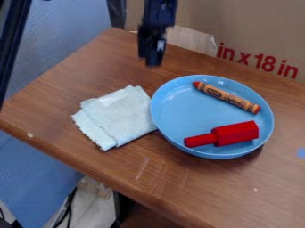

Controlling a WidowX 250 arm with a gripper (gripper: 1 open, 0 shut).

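Note:
A blue plate (201,118) sits on the wooden table, holding an orange crayon (226,97) toward its back and a red rolling-pin-like object (231,134) toward its front. A folded pale cloth (113,118) lies left of the plate. The dark, motion-blurred gripper (152,50) hangs over the back of the table, behind the cloth and plate; whether it is open or shut is unclear.
A cardboard box (265,31) stands along the back edge. The wooden table (60,98) is bare at the left and front. Its left edge drops to a blue surface (36,160).

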